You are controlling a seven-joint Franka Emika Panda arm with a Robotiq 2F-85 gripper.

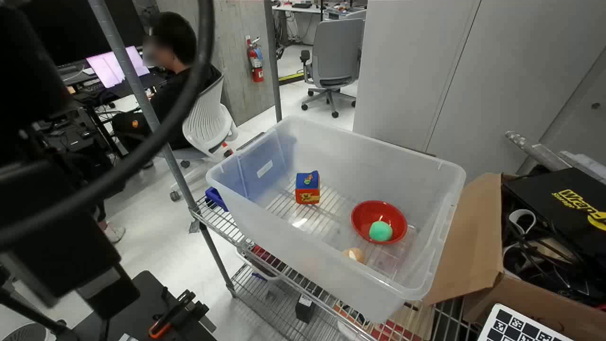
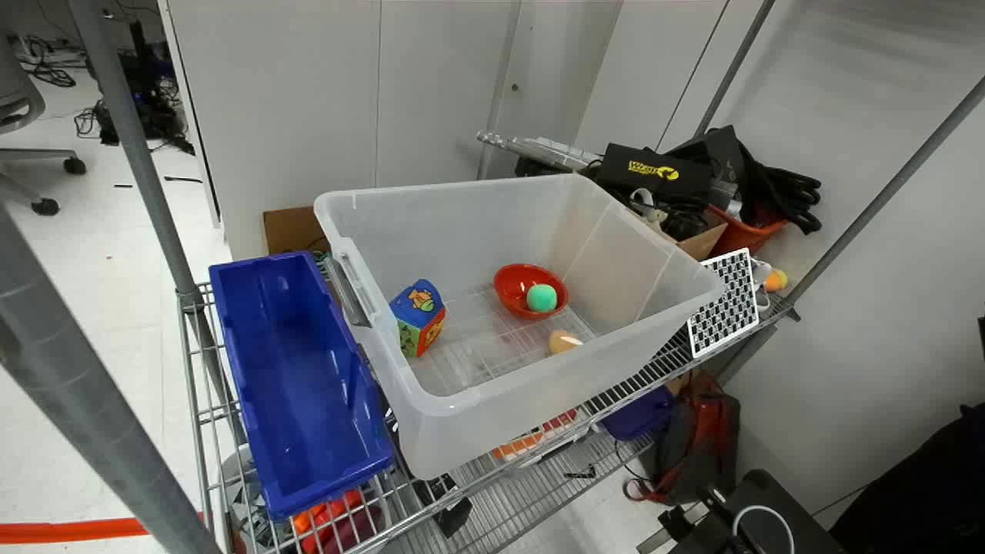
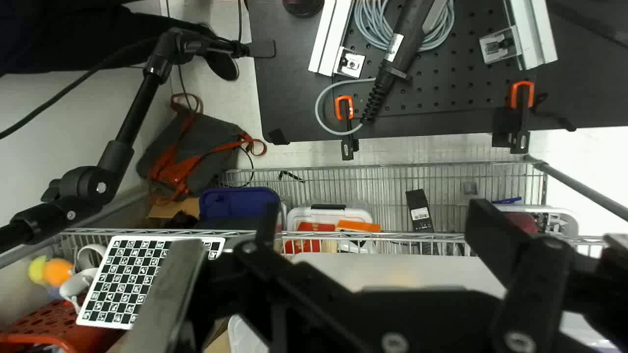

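Note:
In the wrist view my gripper stands open, its black fingers wide apart and nothing between them. Beneath it is the near wall of a translucent bin, which rests on a wire shelf. Inside the bin, a colourful picture cube sits toward the blue-tray end. A red bowl stands toward the other end, with a green ball in it. Close to the bin's near wall lies an orange-tan round object, partly blurred through the plastic in exterior view 1. Neither exterior view shows my gripper clearly.
An empty blue tray is beside the bin. At the opposite end are a cardboard box of cables and a patterned calibration board. Metal shelf posts rise around the rack. Free floor shows between the cube and bowl inside the bin.

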